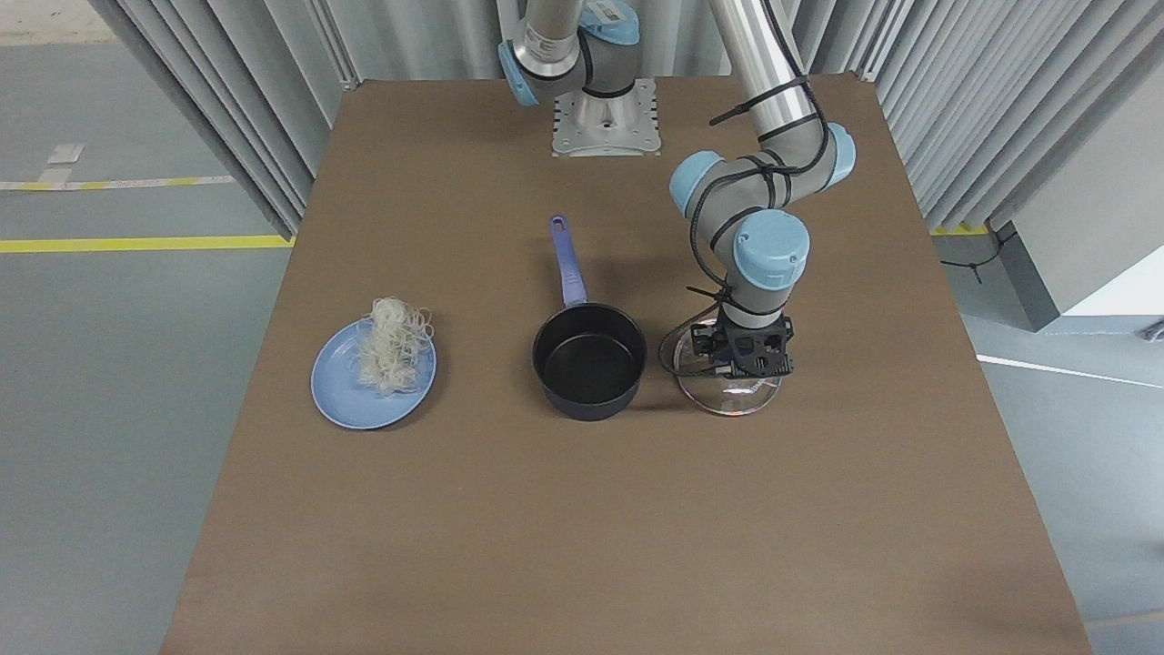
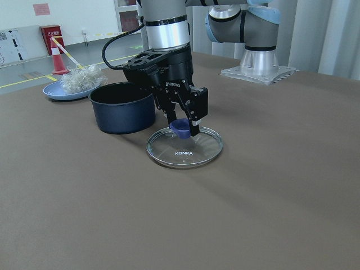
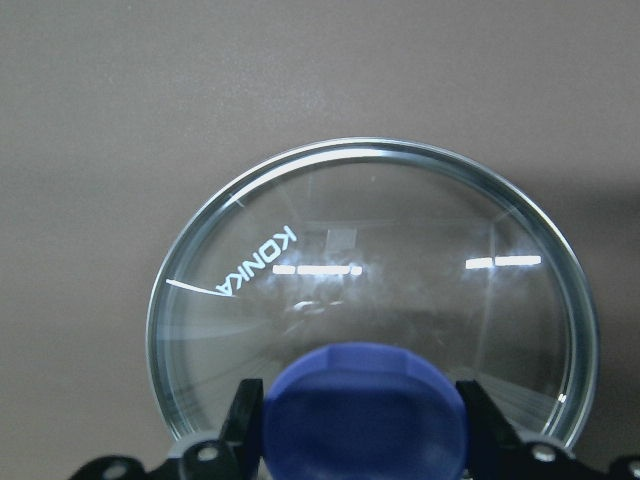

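A glass KONKA lid [image 1: 728, 398] lies on or just at the table right of the dark pan [image 1: 589, 366], which is uncovered and has a purple handle. My gripper [image 2: 181, 124] is on the lid's blue knob [image 3: 364, 420], with both fingers against its sides in the wrist view. The lid [image 2: 184, 151] reads flat in the left camera view, beside the pan [image 2: 122, 112]. A blue plate [image 1: 344, 387] with pale noodles [image 1: 395, 344] sits to the left of the pan.
The brown table [image 1: 622, 524] is clear in front and toward its edges. The arm's base plate [image 1: 606, 136] stands at the back middle. A floor with a cone and a red box shows beyond the table in the left camera view.
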